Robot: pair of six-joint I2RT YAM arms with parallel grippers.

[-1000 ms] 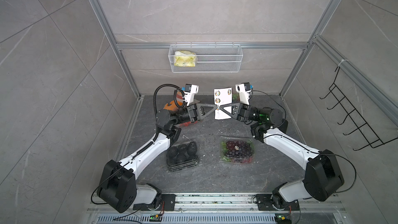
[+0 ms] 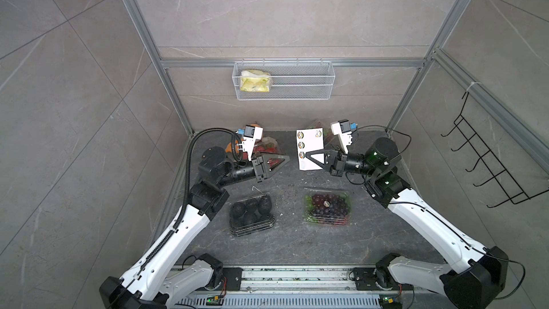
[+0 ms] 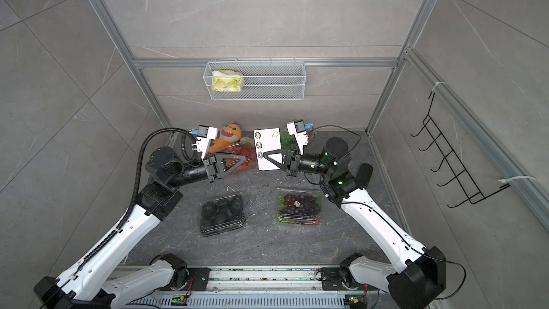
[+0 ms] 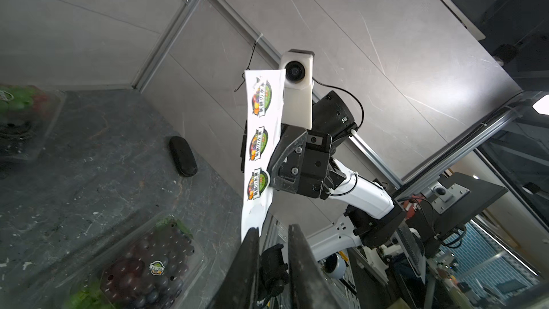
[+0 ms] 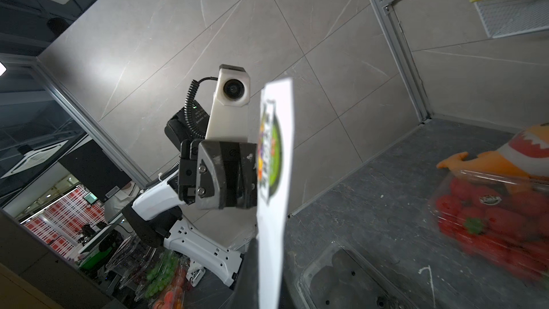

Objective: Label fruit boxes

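My right gripper [image 2: 307, 154] is shut on a white sheet of round fruit labels [image 2: 310, 141], held upright at the back middle. Several labels remain on it, most along its left side. To the left of the sheet and apart from it, my left gripper stands partly open; nothing shows between its fingers. A clear box of dark grapes [image 2: 327, 206] bears a round label on its lid. On the strawberry box [image 5: 494, 220] at the back, a label also shows. The box of dark round fruit [image 2: 251, 214] sits front left, no label visible on it.
An orange toy [image 3: 230, 132] lies by the strawberries. At the back right, a box with green contents carries a label. A black oblong item [image 4: 183, 156] rests on the right side. A wire basket [image 2: 303, 80] hangs on the back wall. The table's front strip is clear.
My left gripper has drawn back to the left and forward, away from the sheet. The right gripper, with the sheet, has shifted slightly to the right and toward the front.
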